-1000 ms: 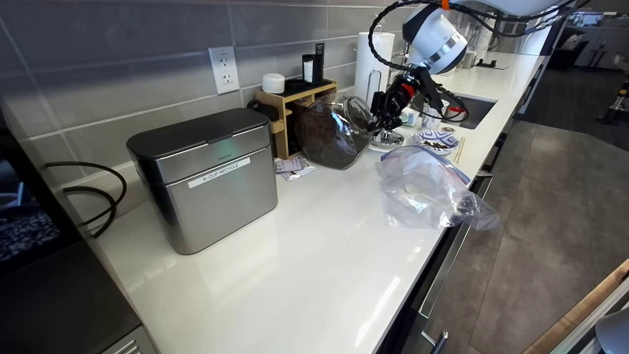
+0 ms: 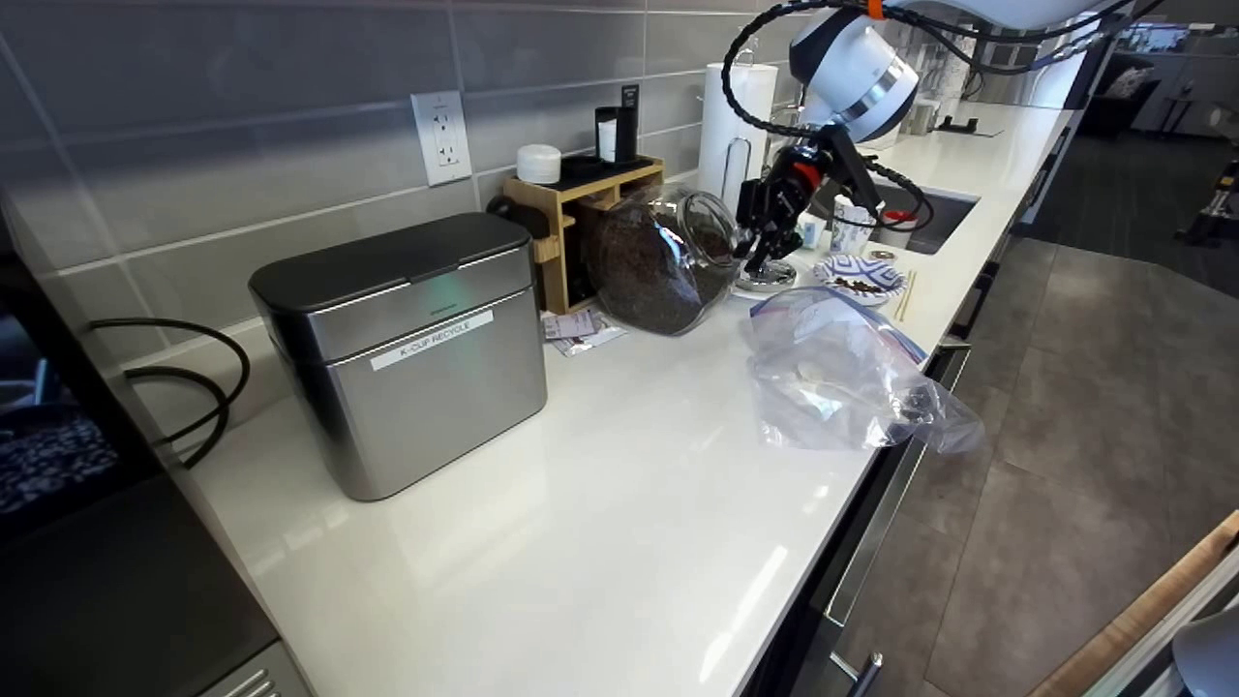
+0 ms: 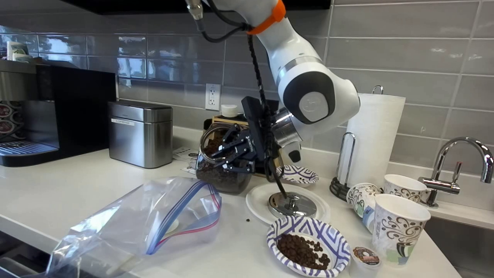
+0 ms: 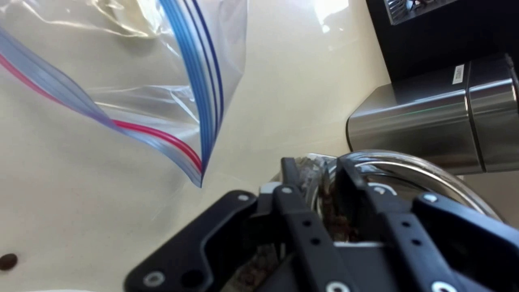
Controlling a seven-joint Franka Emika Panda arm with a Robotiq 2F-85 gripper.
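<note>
A big glass jar (image 2: 656,269) holding dark coffee beans stands on the counter, its round mouth tilted toward my arm. At that mouth, my gripper (image 3: 222,147) has its fingers parted. In the wrist view the gripper straddles the near side of the jar's metallic-looking rim (image 4: 423,165), one finger on either side with a gap showing; firm contact cannot be made out. A clear zip bag (image 3: 115,227) with a blue and red seal lies in front of the jar. A shiny round lid (image 3: 298,205) rests on a white plate (image 3: 257,204).
A patterned bowl (image 3: 340,250) with coffee beans, paper cups (image 3: 398,227) and a paper towel roll (image 3: 375,139) stand toward the sink. Behind the jar is a wooden organizer (image 2: 558,221). A steel bin (image 2: 441,372) stands farther along; the counter before it is clear.
My gripper has shifted and turned slightly at the jar's mouth, and its fingers look more spread. The jar, bag and bin appear unmoved.
</note>
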